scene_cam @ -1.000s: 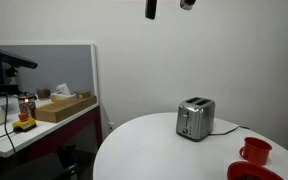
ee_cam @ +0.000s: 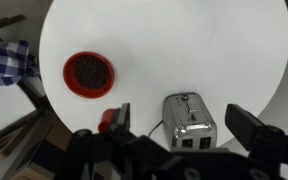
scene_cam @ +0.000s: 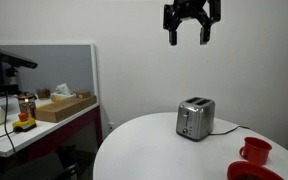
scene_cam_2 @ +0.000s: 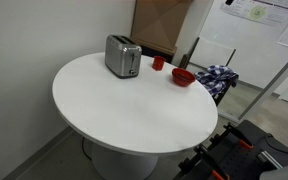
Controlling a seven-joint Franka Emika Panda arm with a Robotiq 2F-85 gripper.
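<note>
High above the round white table, my gripper (scene_cam: 189, 40) points down, open and holding nothing. A silver two-slot toaster (scene_cam: 195, 119) stands on the table, well below the fingers. The wrist view shows that toaster (ee_cam: 190, 121) from above, between the two spread fingers and nearer the right one. A red mug (scene_cam: 255, 150) is to the toaster's right in exterior view 1. In the wrist view the mug (ee_cam: 106, 121) is partly hidden by the left finger (ee_cam: 109, 133). The red bowl (ee_cam: 88, 75) has dark small pieces inside.
The white tabletop (scene_cam_2: 114, 103) is largely bare in front of the toaster. A dark cord (scene_cam: 227, 130) trails from the toaster. Checked cloth (scene_cam_2: 216, 80) lies beyond the bowl. A side counter (scene_cam: 24, 137) holds boxes and small items.
My gripper has come lower and to the right in exterior view 1, so more of it shows. The toaster, mug and bowl have stayed in place.
</note>
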